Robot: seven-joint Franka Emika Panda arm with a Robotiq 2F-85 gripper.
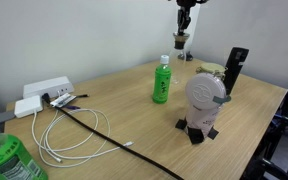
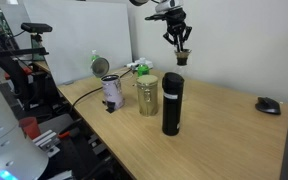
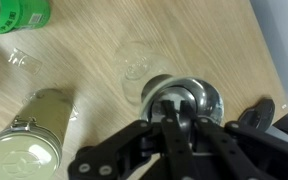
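A small shiny metal cup (image 3: 212,98) is at my gripper in the wrist view, its rim against the dark fingers. Exterior view 2 shows the cup (image 2: 181,57) hanging just below my gripper (image 2: 180,44), clear of the table. In exterior view 1 the cup (image 1: 180,41) is likewise raised under the gripper (image 1: 182,29) at the far end. My gripper looks shut on the thin rim; the exact contact is hard to see. Below it, a clear glass (image 3: 139,68) stands on the wooden table.
A green bottle (image 1: 162,80), lidded jar (image 2: 146,95) and tall black cylinder (image 2: 172,103) stand nearby. A white-and-pink container (image 1: 204,100) is closer to exterior view 1. White cables (image 1: 59,150) cover one side. A black mouse (image 2: 268,104) lies at the right; much of the front table is clear.
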